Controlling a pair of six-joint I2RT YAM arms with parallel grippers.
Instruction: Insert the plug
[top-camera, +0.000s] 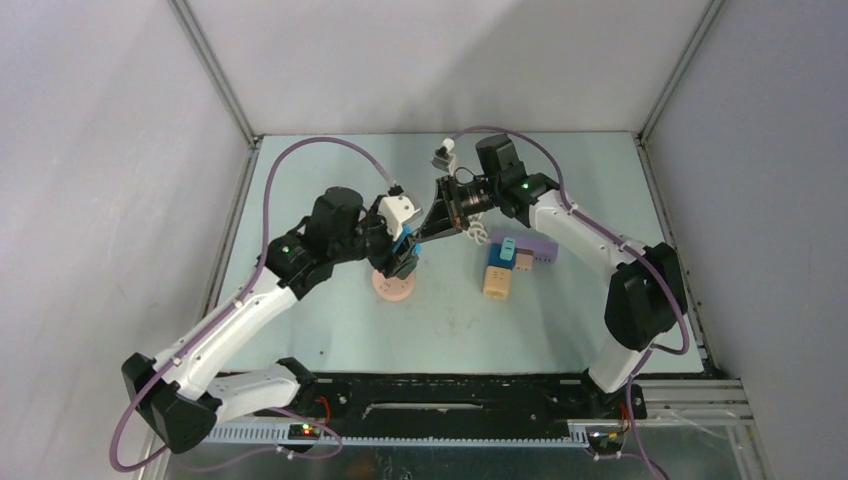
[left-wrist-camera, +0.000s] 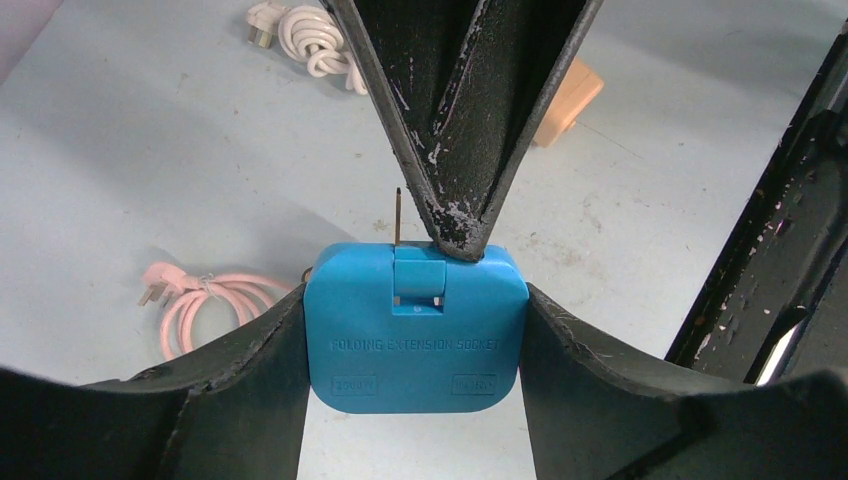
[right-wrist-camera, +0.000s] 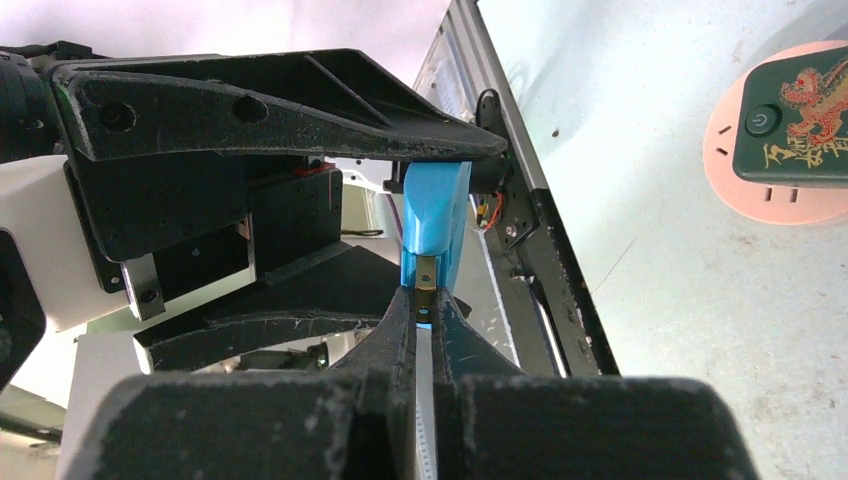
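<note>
A blue folding extension socket (left-wrist-camera: 415, 350) sits between the fingers of my left gripper, a thin metal prong standing up from its top. My right gripper is shut, its fingertips right at the socket's edge beside the brass prong; in the left wrist view its black tip rests at the socket's top edge. In the top view both grippers (top-camera: 420, 240) meet over the middle of the table.
Below lie a pink round socket (top-camera: 393, 286), a green patterned device (right-wrist-camera: 800, 130), a white cable (left-wrist-camera: 315, 40), a pink cable (left-wrist-camera: 205, 300), and several blocks (top-camera: 497, 283) to the right. The front table edge is clear.
</note>
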